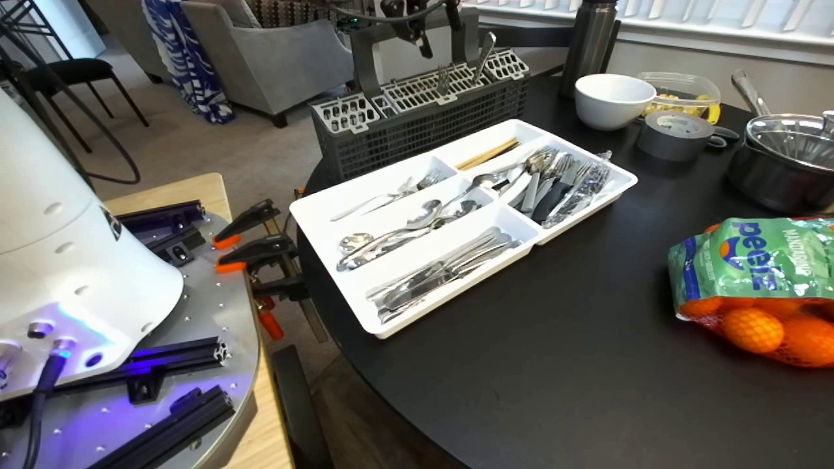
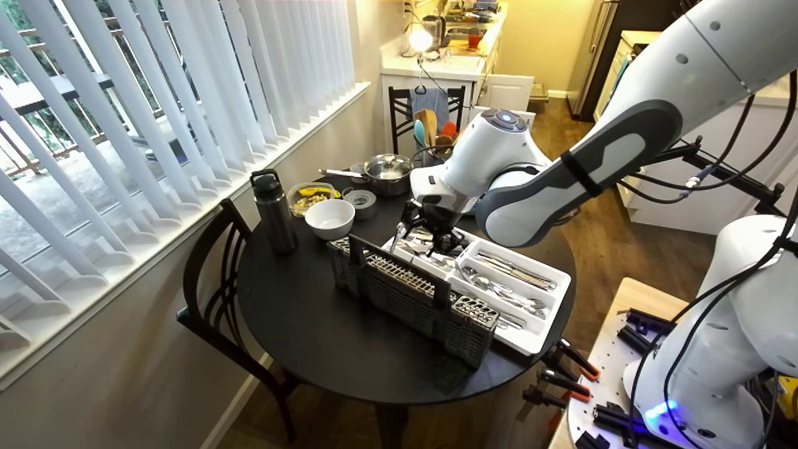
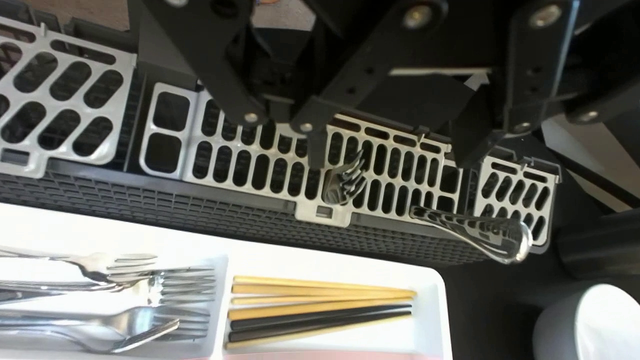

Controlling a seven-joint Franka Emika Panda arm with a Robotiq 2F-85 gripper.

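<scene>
My gripper is part open above the dark grey cutlery basket, its black fingers apart with nothing seen between them. Beneath it in the wrist view, fork tines poke up through the basket's slotted light-grey top, nearer the left finger. To their right a shiny utensil handle leans out of another slot. In exterior view 1 the gripper's black tips show at the top edge, over the basket. The white cutlery tray lies beside the basket, with forks, spoons, knives and chopsticks in separate compartments.
The basket's tall handle rises near the gripper. A white bowl, grey tape roll, dark bottle and lidded pot stand farther along. A bag of mandarins lies on the table; its front is clear.
</scene>
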